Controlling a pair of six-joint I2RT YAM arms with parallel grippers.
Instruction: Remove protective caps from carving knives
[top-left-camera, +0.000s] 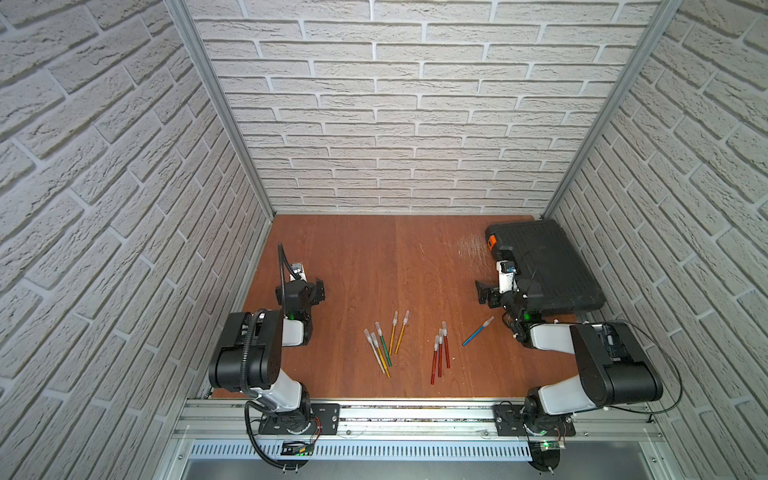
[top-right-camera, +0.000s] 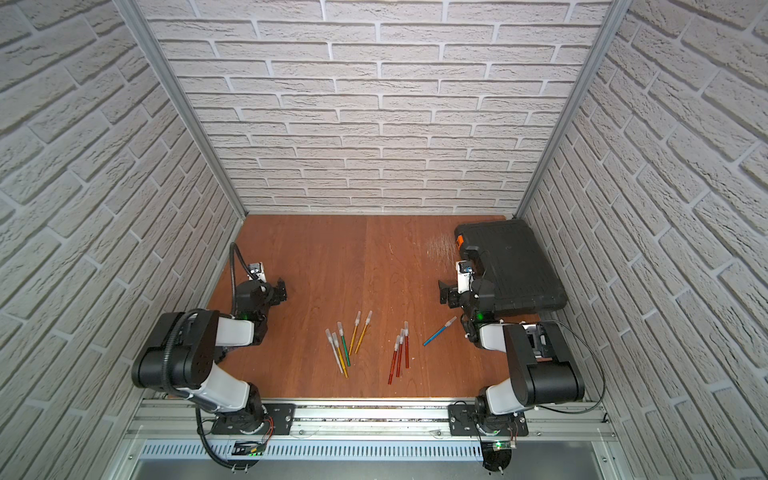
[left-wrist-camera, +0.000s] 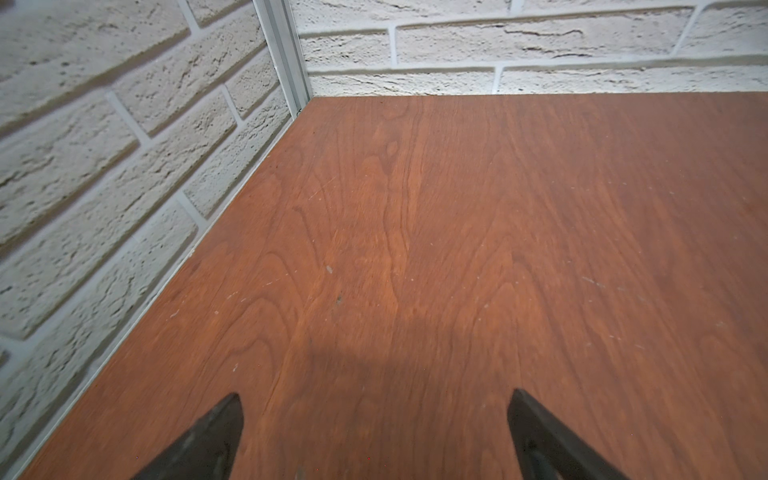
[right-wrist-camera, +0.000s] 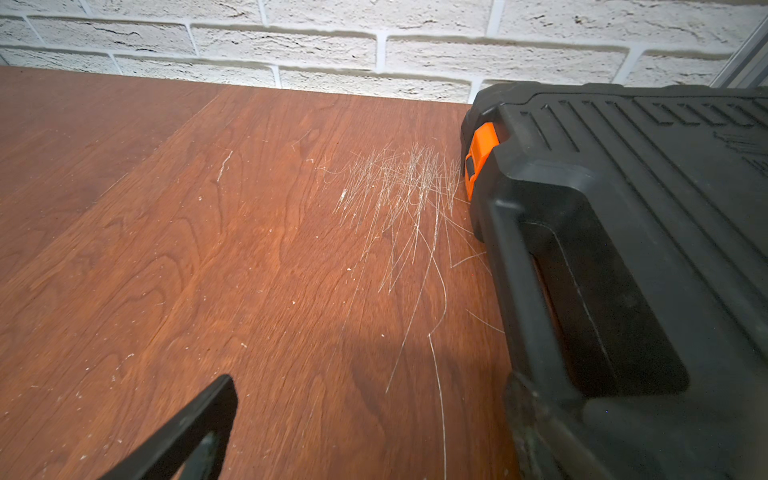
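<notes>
Several carving knives lie on the front half of the table, each with a pale clear cap on its far end. The blue knife (top-left-camera: 475, 333) lies slanted at the right, closest to my right gripper. Left of it is a group of red knives (top-left-camera: 440, 356). A green knife (top-left-camera: 385, 347), yellow knives (top-right-camera: 362, 334) and a whitish one (top-right-camera: 334, 352) lie farther left. My left gripper stands open over bare wood, left of the knives. Beside the black case, my right gripper is open too, nothing between its fingers.
A black case (top-left-camera: 544, 264) with an orange latch (right-wrist-camera: 480, 152) fills the right rear, close by my right gripper. Pale scratches or fibres (right-wrist-camera: 400, 192) mark the wood left of it. The table's middle and back are otherwise clear; brick walls enclose it.
</notes>
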